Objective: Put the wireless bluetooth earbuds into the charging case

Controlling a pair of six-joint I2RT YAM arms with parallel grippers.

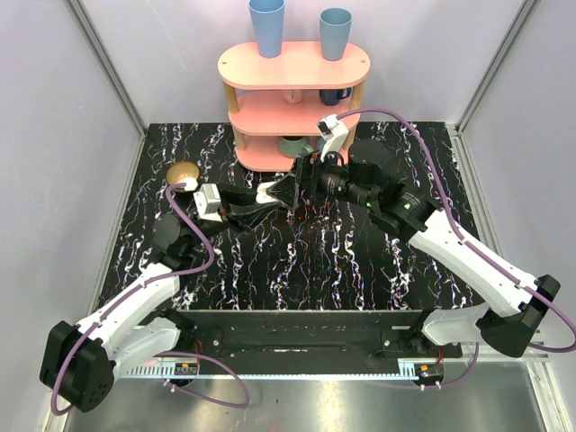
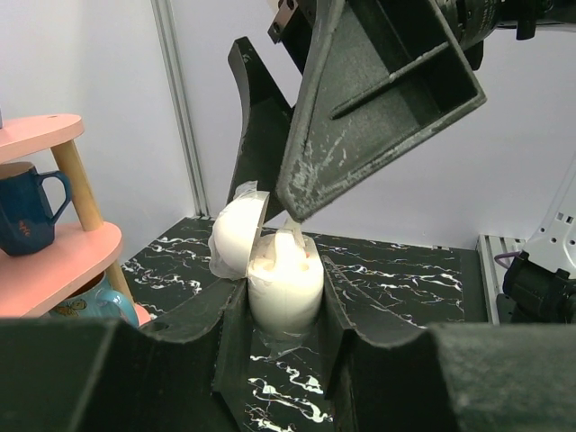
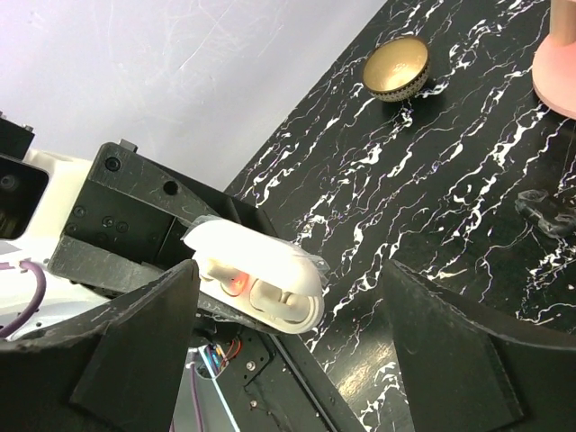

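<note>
My left gripper is shut on the white charging case (image 2: 286, 286), whose lid (image 2: 239, 232) stands raised. From the right wrist view, the case (image 3: 261, 263) lies tilted, its inside facing that camera. A reddish-orange spot (image 3: 236, 283) shows on the left side of the interior, with rounded white shapes to its right; I cannot tell which are earbuds and which are empty slots. My right gripper is open, its fingers (image 3: 135, 346) spread to either side of the case with nothing held. In the left wrist view its dark fingers (image 2: 360, 108) hang just above the case.
A pink shelf (image 1: 292, 67) with cups stands at the back. A gold bowl (image 3: 396, 67) sits at the back left. Some clear crumpled plastic (image 3: 546, 213) lies on the black marbled table (image 1: 306, 279), whose front part is bare.
</note>
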